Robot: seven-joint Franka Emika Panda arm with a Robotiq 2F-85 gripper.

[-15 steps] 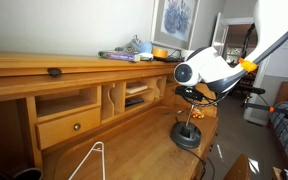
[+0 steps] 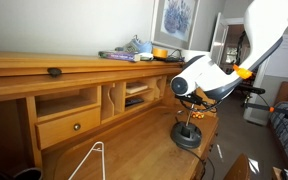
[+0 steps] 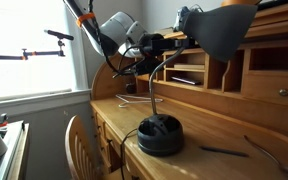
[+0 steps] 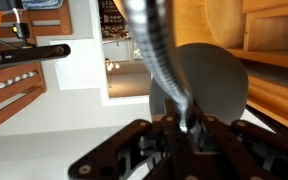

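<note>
A desk lamp stands on the wooden desk, its round black base (image 3: 160, 135) flat on the top. From the base a silver bendable neck (image 3: 152, 92) rises and curves over toward the dark grey shade (image 3: 222, 32). My gripper (image 3: 172, 44) is up at the neck's upper part, close to the shade, and shut on it. In the wrist view the blurred neck (image 4: 162, 55) runs down between the fingers, with the shade (image 4: 224, 80) right behind.
Behind the lamp runs a hutch with cubbies and a small drawer (image 2: 68, 127). A white bent tube (image 2: 88, 158) lies on the left of the desk. A dark pen-like object (image 3: 224, 151) lies near the base. A wooden chair (image 3: 81, 150) stands in front.
The arm's white links have shifted slightly down in exterior view 1. The lamp base stays in place, and no change of grip shows.
</note>
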